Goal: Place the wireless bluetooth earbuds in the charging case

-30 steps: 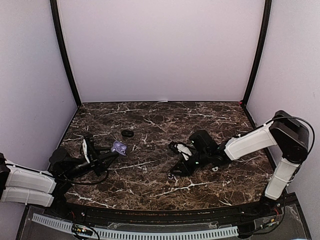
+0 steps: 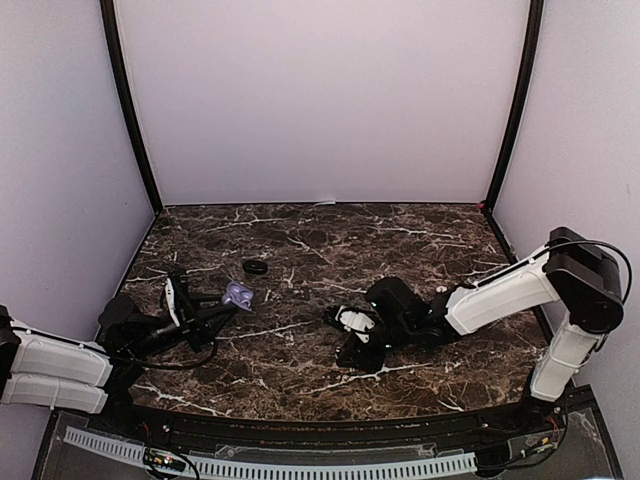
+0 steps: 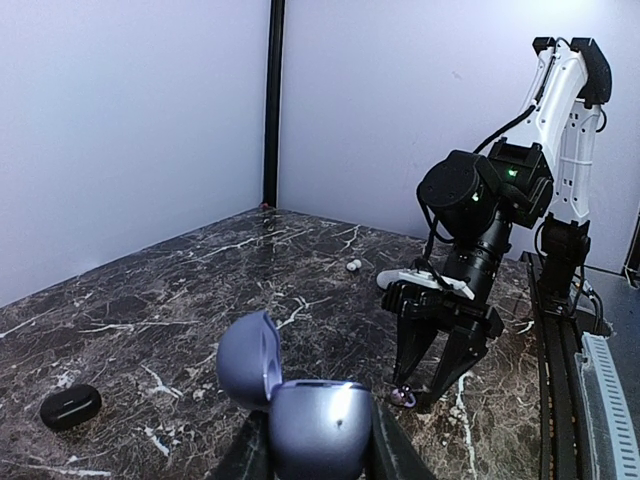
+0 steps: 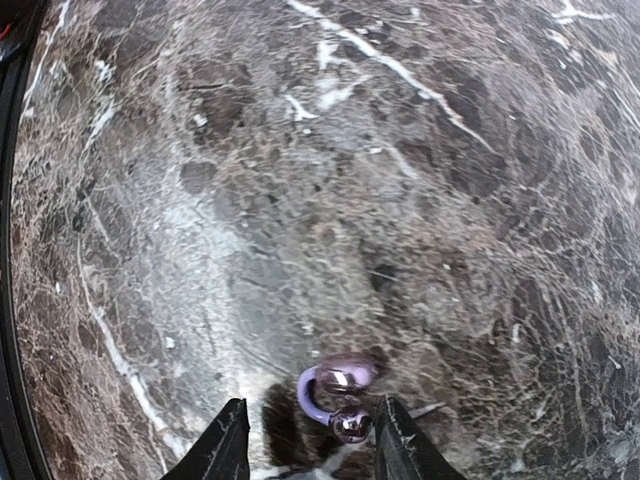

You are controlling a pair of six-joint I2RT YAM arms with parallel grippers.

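An open lavender charging case [image 3: 320, 425] is held up off the table, with my left gripper [image 2: 222, 312] shut on it and its lid tipped back. In the right wrist view a purple earbud [image 4: 340, 395], a curved band with two rounded ends, lies on the dark marble table. My right gripper stands open over it; the earbud is near the right finger [image 4: 400, 440], and I cannot tell whether they touch. From the left wrist view the same earbud [image 3: 403, 397] shows low by the right fingertips. The top view mostly hides it beneath the right gripper [image 2: 345, 358].
A black oval object [image 2: 255, 267] lies on the table behind the case. A small white item [image 3: 354, 265] sits further off, beyond the right arm. The table between the two arms is clear but for the black oval object and the earbud. A dark rail [image 2: 300, 425] runs along the front edge.
My right gripper has moved toward the front edge and slightly left, coming over the earbud that showed beside it before. The left arm and the case have stayed still.
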